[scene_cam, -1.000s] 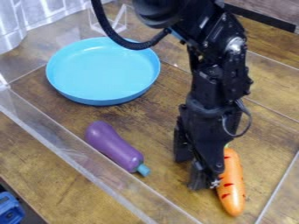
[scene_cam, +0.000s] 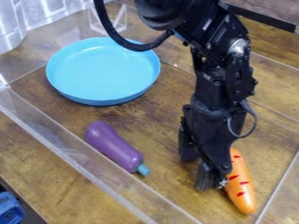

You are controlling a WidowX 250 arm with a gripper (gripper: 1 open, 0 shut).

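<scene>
My black gripper (scene_cam: 208, 171) is low over the wooden table, right of centre, its fingertips down beside an orange toy carrot (scene_cam: 240, 188) that lies along its right side. Whether the fingers are open or shut, or touch the carrot, is hard to tell. A purple toy eggplant (scene_cam: 114, 145) with a teal tip lies to the left of the gripper.
A blue plate (scene_cam: 103, 66) sits at the upper left. A clear barrier runs along the left and bottom of the table (scene_cam: 140, 122), with a small blue object (scene_cam: 9, 206) at the lower left corner.
The carrot has shifted slightly to the right beside the gripper, and the arm has moved a little to the right. The eggplant and plate look unmoved.
</scene>
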